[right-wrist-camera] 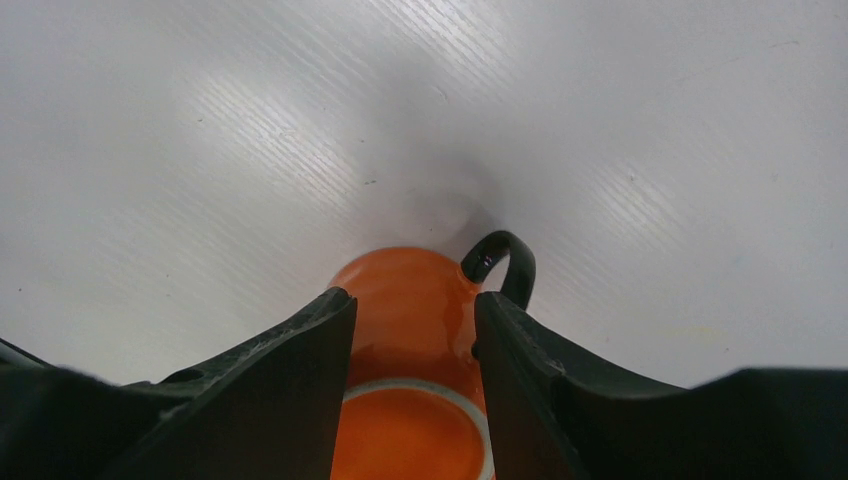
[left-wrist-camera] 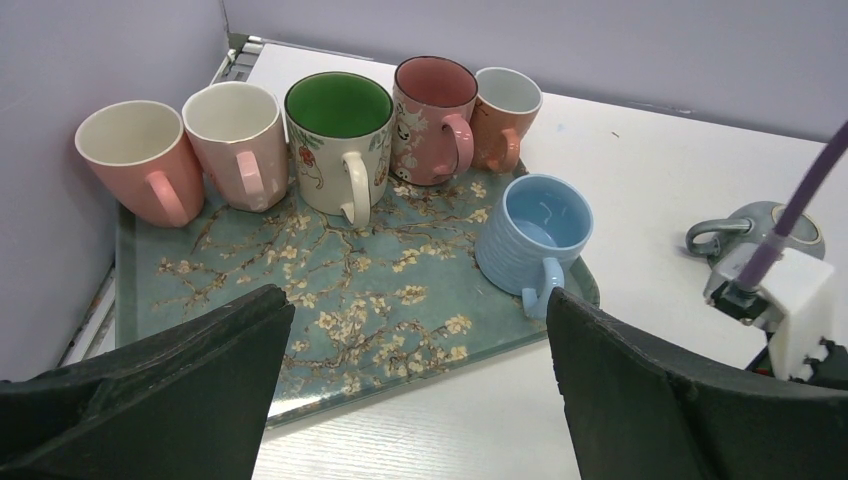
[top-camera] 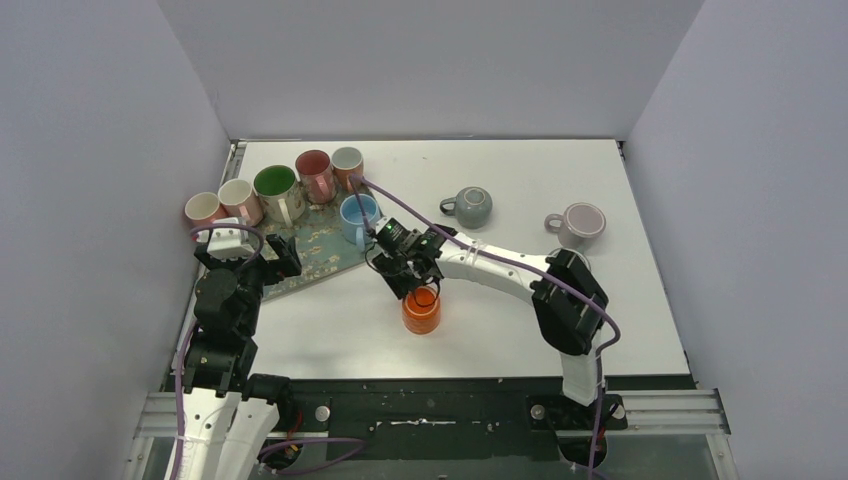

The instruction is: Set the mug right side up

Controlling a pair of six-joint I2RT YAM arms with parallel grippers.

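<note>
An orange mug [top-camera: 421, 315] sits on the white table below my right gripper [top-camera: 400, 280]. In the right wrist view the orange mug [right-wrist-camera: 405, 300], with its pale-edged round end and black handle [right-wrist-camera: 519, 265], lies just beyond the open fingers of my right gripper; whether it is upright is partly hidden. My left gripper [top-camera: 279, 256] stands open over the left side, nothing between its fingers, facing the tray.
A floral tray [left-wrist-camera: 330, 280] holds several upright mugs and a blue mug [left-wrist-camera: 530, 235]. A grey mug [top-camera: 472, 206] and a pale mug [top-camera: 582, 224] are on the right half. The front right is mostly clear.
</note>
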